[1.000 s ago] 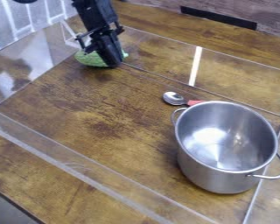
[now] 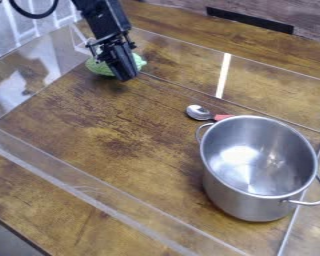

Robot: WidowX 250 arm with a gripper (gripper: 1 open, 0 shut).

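The black gripper (image 2: 123, 68) is at the upper left, low over a green cloth-like item (image 2: 101, 66) that lies on the wooden table. It looks shut, though whether anything thin is between its fingers is hidden. A steel pot (image 2: 256, 165) with two handles stands at the right. Just behind it lies a spoon (image 2: 200, 112) with a red handle.
Clear acrylic panels and white strips (image 2: 224, 75) border the work area on the table (image 2: 109, 150). The middle and front left of the tabletop are free. A dark wall stands at the back right.
The gripper has shifted slightly over the green item. The pot and spoon have not moved.
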